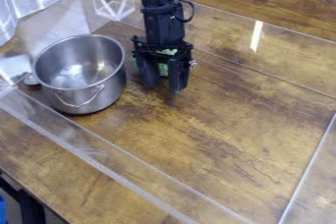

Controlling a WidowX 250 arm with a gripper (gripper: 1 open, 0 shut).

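Note:
The black gripper (163, 71) reaches down from the top of the view over a green object (141, 61), which lies on the wooden table right of the steel pot. The gripper's body covers much of the green thing, and its fingers are dark and small, so whether they hold it cannot be seen.
A large steel pot (79, 71) with a wire handle stands at the left, close beside the gripper. Clear plastic walls edge the wooden table (230, 149). The right and front of the table are bare.

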